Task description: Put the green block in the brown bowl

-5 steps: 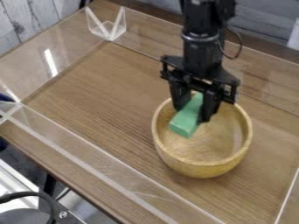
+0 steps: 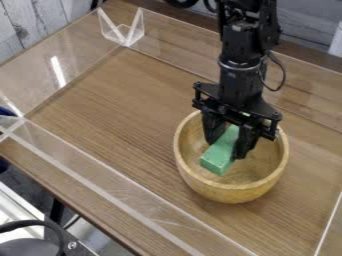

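The green block (image 2: 221,151) is inside the outline of the brown bowl (image 2: 237,191), tilted, with its upper end between the gripper's fingers. My gripper (image 2: 226,134) points down over the back half of the bowl and is shut on the block. The black fingers (image 2: 245,142) reach below the level of the bowl's far rim. Whether the block's lower end touches the bowl's floor cannot be made out.
Bare wooden table (image 2: 107,110) stretches to the left of the bowl. A clear angular object (image 2: 122,27) stands at the far back left. Black cables and hardware (image 2: 34,235) fill the bottom left corner, off the table's edge.
From above the bowl's back left side, my gripper has moved right and downward with the green block. The block now sits lower within the bowl's outline. The bowl stays in place.
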